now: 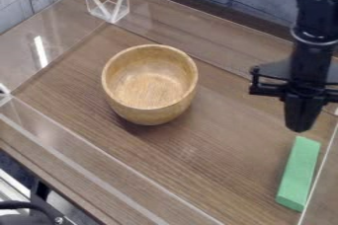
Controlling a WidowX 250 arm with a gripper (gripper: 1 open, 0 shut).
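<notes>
My dark gripper hangs at the right of the camera view, above the table and just above a mint-green block lying lengthwise near the right edge. Whether its fingers are open or shut is hard to make out; nothing visible is held. A wooden bowl sits left of centre, apart from the gripper.
A clear plastic holder stands at the back left. The wooden table is clear between bowl and block and along the left side. A dark edge borders the back.
</notes>
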